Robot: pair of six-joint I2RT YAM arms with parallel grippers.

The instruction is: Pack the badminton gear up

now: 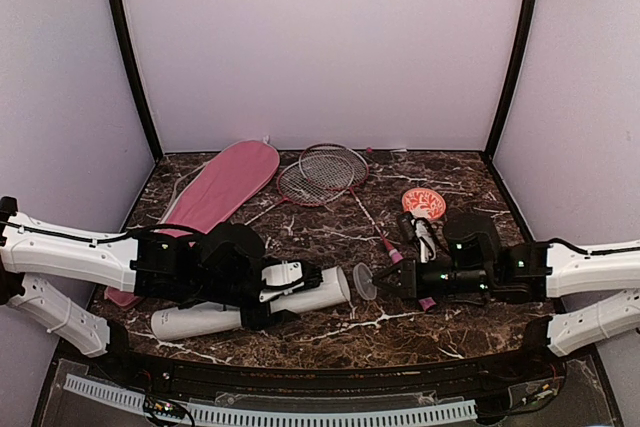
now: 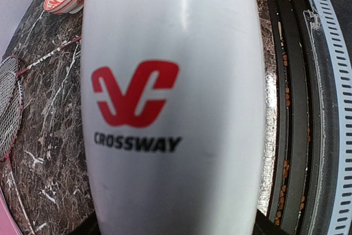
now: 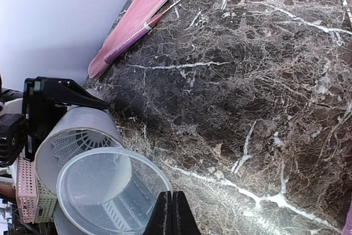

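A white tube marked CROSSWAY lies slanted near the front, its open mouth end raised toward the right. My left gripper is closed around its middle; in the left wrist view the tube fills the space between the fingertips. A shuttlecock shows inside the mouth in the right wrist view. My right gripper is shut on the rim of a clear round lid, which stands on edge a small gap from the mouth. Behind them lie two rackets with crossed heads and a pink bag.
A red-and-white patterned bowl sits at the right, behind my right arm. One racket's pink handle runs under that arm. Bare marbled tabletop shows between the tube and rackets. A slotted white rail runs along the front.
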